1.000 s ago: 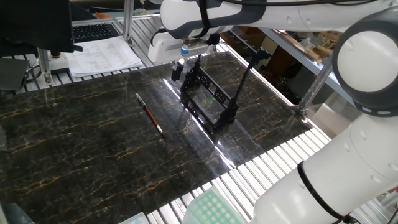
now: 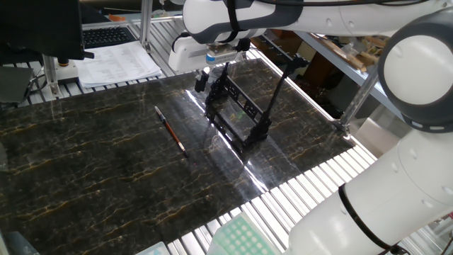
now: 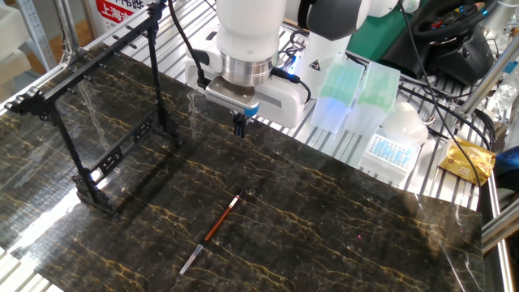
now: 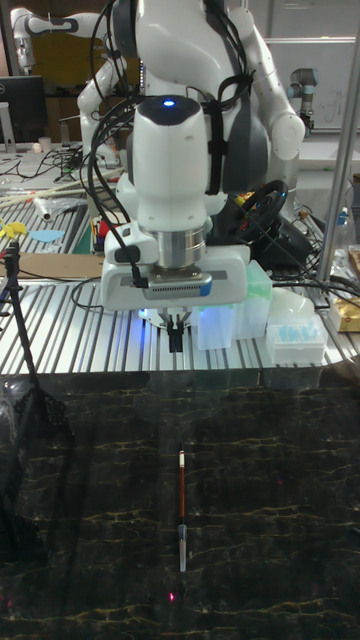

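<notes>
A slim pen-like stick (image 3: 216,222) with a reddish-brown barrel, a pale band and a clear end lies on the dark marbled board (image 3: 324,235). In exterior view 3 the stick (image 4: 182,496) points lengthwise toward the camera. My gripper (image 4: 176,333) hangs above the board with its black fingers pointing down and close together. Nothing shows between them. From the side, the gripper (image 2: 202,81) is near the black frame rack, clear of the stick, and its fingertips are partly hard to make out.
A black open rack (image 3: 126,150) stands upright on the board, to the left of the gripper in exterior view 2. Translucent boxes (image 3: 337,93) and a white tip box (image 3: 389,158) stand on the slatted table beyond the board edge. Much of the board around the stick is bare.
</notes>
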